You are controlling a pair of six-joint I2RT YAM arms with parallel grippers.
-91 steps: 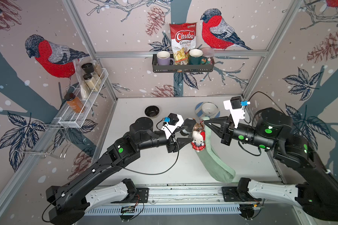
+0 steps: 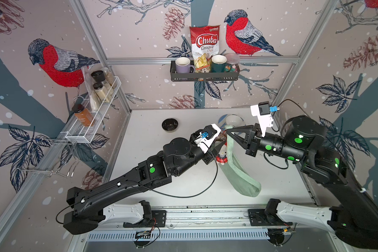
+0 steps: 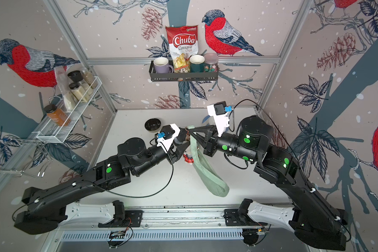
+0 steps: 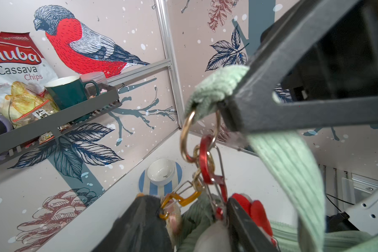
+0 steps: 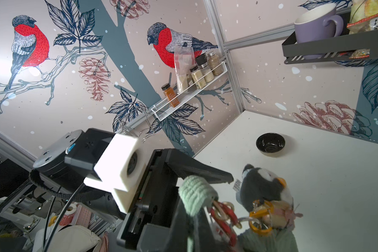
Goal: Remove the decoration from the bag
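The green cloth bag (image 2: 244, 180) hangs by its strap (image 4: 289, 168) from my right gripper (image 2: 229, 131), which is shut on that strap. From a gold ring (image 4: 186, 136) on the strap hang a red clip (image 4: 204, 159) and an orange clip (image 4: 184, 199). Below them are a grey penguin plush (image 5: 258, 187) and a second plush with a red bow (image 4: 258, 212) and plaid dress (image 2: 221, 158). My left gripper is open, one finger either side of the clips and plush tops. Whether its fingers touch them, I cannot tell.
A black bowl (image 2: 169, 124) stands at the back left of the white table (image 2: 142, 168). A white bowl (image 4: 161, 171) on a striped mat is behind the grippers. The wall shelf (image 2: 203, 76) holds mugs and chips, above the work.
My left gripper has moved right and slightly up, coming around the clips and now covering most of the plush toys. The right gripper has shifted slightly, still with the strap; the bag swung a little.
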